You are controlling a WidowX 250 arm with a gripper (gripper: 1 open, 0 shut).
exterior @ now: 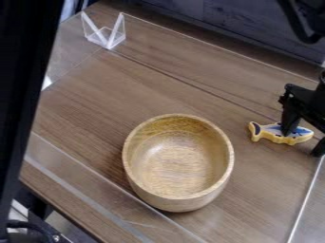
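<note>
A small yellow fish-shaped toy (pixel 268 131) with blue and white markings lies on the wooden table at the right. The black gripper (pixel 297 120) reaches in from the right edge, low over the toy's right part, open, its fingers partly hiding that end. A round light wooden bowl (pixel 178 161) stands in the lower middle, left of the toy, empty.
A clear angular plastic stand (pixel 105 33) is at the back left. The table (pixel 152 71) is bare between it and the bowl. A dark upright shape fills the left edge, and a dark wall runs along the back.
</note>
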